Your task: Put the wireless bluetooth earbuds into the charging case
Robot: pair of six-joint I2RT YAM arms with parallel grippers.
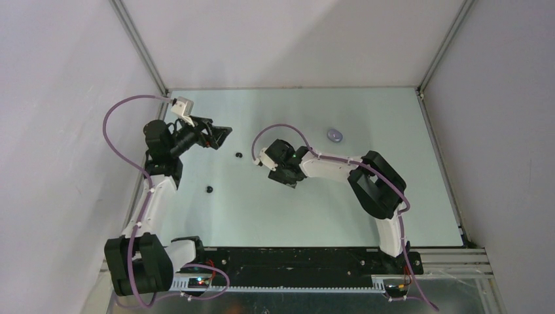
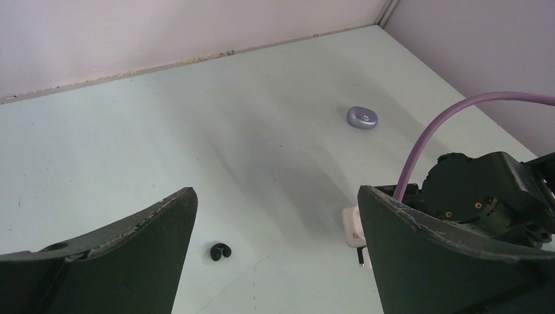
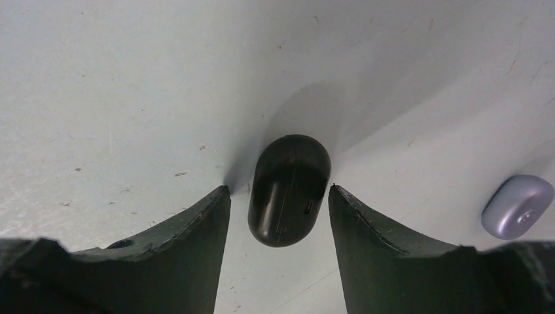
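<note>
A glossy black oval object lies between the fingertips of my right gripper, which is part open and low over the table; in the top view that gripper mostly hides it. Two small black earbud-like pieces lie on the table, one left of centre, one farther front-left; the left wrist view shows a piece below centre. My left gripper stands open above the back left, nothing between its fingers.
A lilac rounded object lies at the back right, also in the right wrist view. The front middle of the table is clear. Walls border the back and sides.
</note>
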